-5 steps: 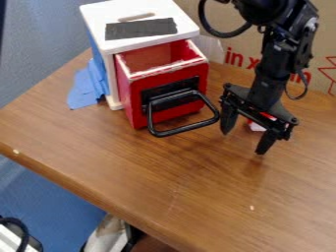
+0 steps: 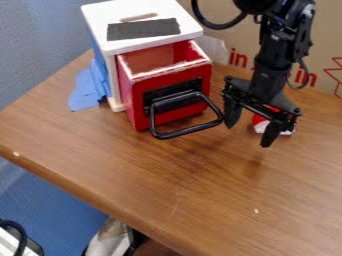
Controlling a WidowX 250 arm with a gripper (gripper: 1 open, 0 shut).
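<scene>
My black gripper hangs at the right of the table, just right of the red box. Its two dark fingers stand apart, open, over or around a small red and white object that is partly hidden behind them; I cannot tell whether they touch it. The red box has an open compartment and a black front panel with a wire handle sticking out low at the front. A white board with a dark patch sits on top.
A blue cloth lies left of the box. The wooden table is clear in front. A cardboard sheet stands at the back right, behind the arm.
My gripper has shifted slightly upward and back over the last second; the box and the table's other things look unchanged.
</scene>
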